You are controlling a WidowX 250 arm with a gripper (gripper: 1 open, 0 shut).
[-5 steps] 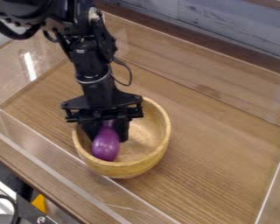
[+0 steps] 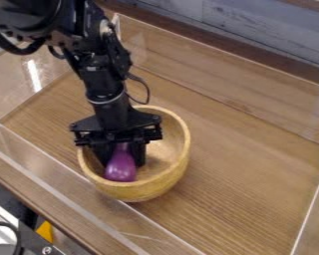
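A yellow bowl [image 2: 161, 169] stands on the wooden table near its front left. In it lies a purple object [image 2: 120, 165], rounded at its lower end. My black gripper [image 2: 119, 149] reaches down from the top left into the bowl, shut on the upper part of the purple object. Its fingertips are largely hidden by the gripper body and the object.
The bare wooden table [image 2: 249, 149] is free to the right and behind the bowl. A pale wall [image 2: 255, 30] runs along the back. The table's edge is at the lower left, with cables and a yellow item beyond it.
The bowl has shifted slightly to the left.
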